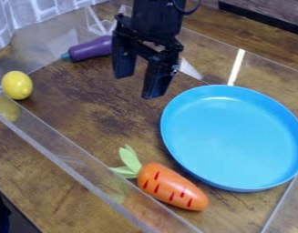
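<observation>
My black gripper (141, 76) hangs over the wooden surface in the upper middle, its fingers apart and pointing down, with nothing visible between them. A purple eggplant (87, 51) lies behind it at the upper left. A yellow lemon-like object (17, 85) rests at the left edge, and an orange carrot with pale green leaves (170, 186) lies at the bottom centre. A blue plate (231, 136) sits on the right.
A clear plastic wall (78, 164) runs along the lower left. The wooden surface (97, 118) between lemon, gripper and carrot is bare.
</observation>
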